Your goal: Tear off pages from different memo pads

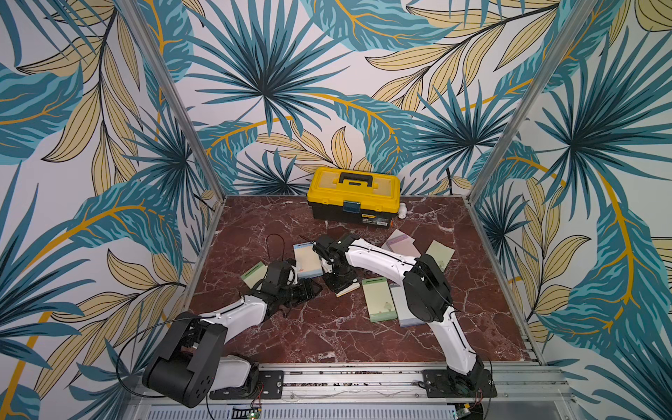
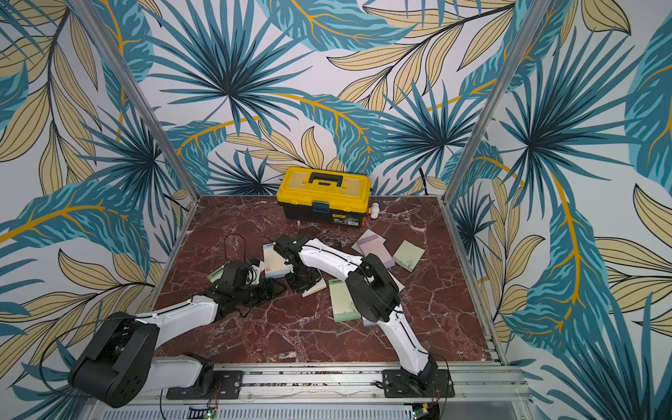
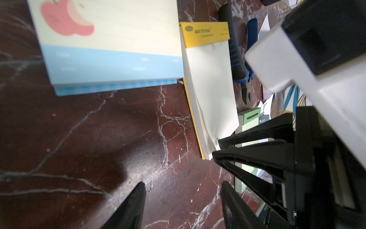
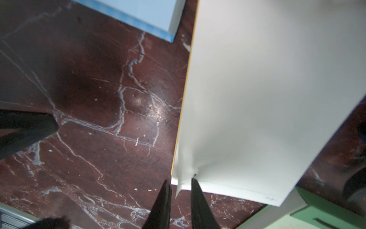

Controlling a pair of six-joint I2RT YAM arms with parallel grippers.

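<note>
A white memo pad with a yellow "EASY TO TEAR" header (image 3: 207,76) lies on the table, its near corner page slightly lifted. My right gripper is down at that corner, its fingertips part open either side of the lifted edge; whether they touch the paper is unclear. My left gripper is part open over bare table, just nearer than the pad, nothing between its fingers. A blue memo pad with an apple print (image 3: 110,45) lies beside the white pad. A green pad (image 1: 379,301) lies to the right.
A yellow toolbox (image 1: 353,196) stands at the back. Pink (image 1: 402,241) and pale green (image 1: 439,253) pads lie at the back right. Dark-handled pliers (image 3: 236,57) lie beside the white pad. The table front is fairly clear.
</note>
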